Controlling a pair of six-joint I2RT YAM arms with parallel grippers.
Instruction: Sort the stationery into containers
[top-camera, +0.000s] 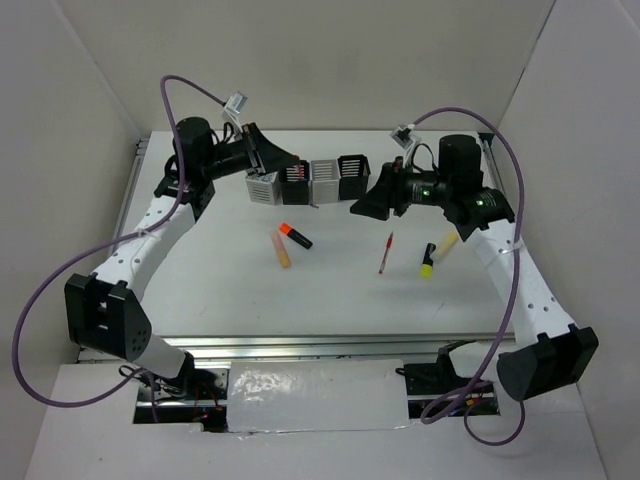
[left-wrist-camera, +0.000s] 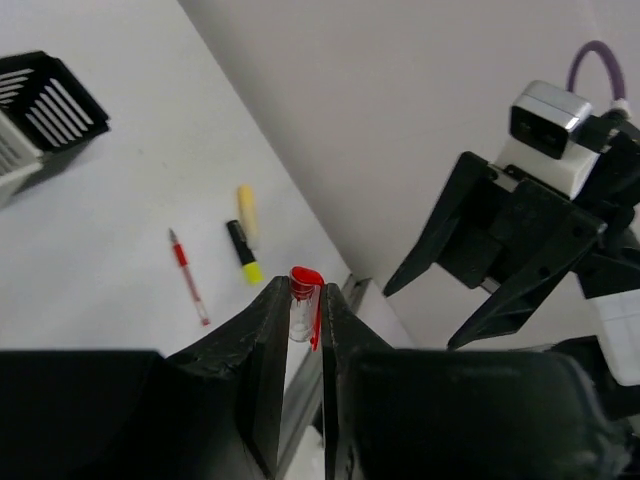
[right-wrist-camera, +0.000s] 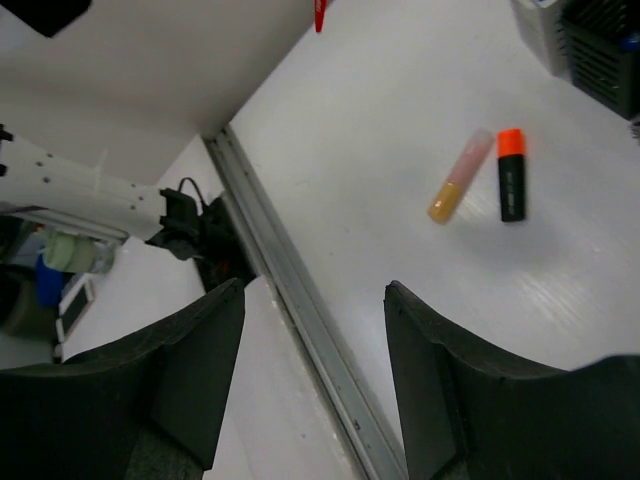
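Note:
A clear pen cap with a red clip is clamped in my left gripper, whose fingers are shut on it; from above, that gripper (top-camera: 297, 162) hangs over the row of baskets. My right gripper is open and empty, its fingers apart, high over the table. Below lie a black marker with an orange cap (right-wrist-camera: 511, 175) and, beside it, a pink-and-orange marker (right-wrist-camera: 462, 175). Further right rest a red pen (top-camera: 386, 253), a black highlighter with a yellow end (top-camera: 428, 261) and a yellow marker (top-camera: 446, 243).
Along the back stand a left white basket (top-camera: 263, 189), a left black basket (top-camera: 294, 191), a right white basket (top-camera: 325, 190) and a right black basket (top-camera: 353, 187). My left arm partly covers the first two. Bare table (top-camera: 330, 290) stretches in front.

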